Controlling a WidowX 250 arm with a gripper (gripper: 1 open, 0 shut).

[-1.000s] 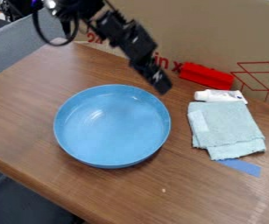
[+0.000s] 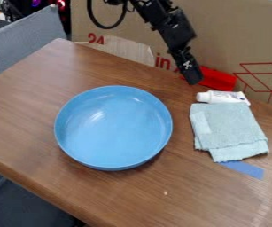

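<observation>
My black gripper hangs open at the top centre of the camera view, beside a red object against the cardboard backdrop and a little above a white tube. A folded pale cloth lies on the table just in front of the tube. A large, empty blue plate sits left of the cloth.
A strip of blue tape lies by the cloth. The wooden table is clear at left and front. Cardboard walls the back; the table's edge drops off at the lower left.
The arm has moved to the right, away from the plate's far side, toward the red object. The objects on the table look unmoved.
</observation>
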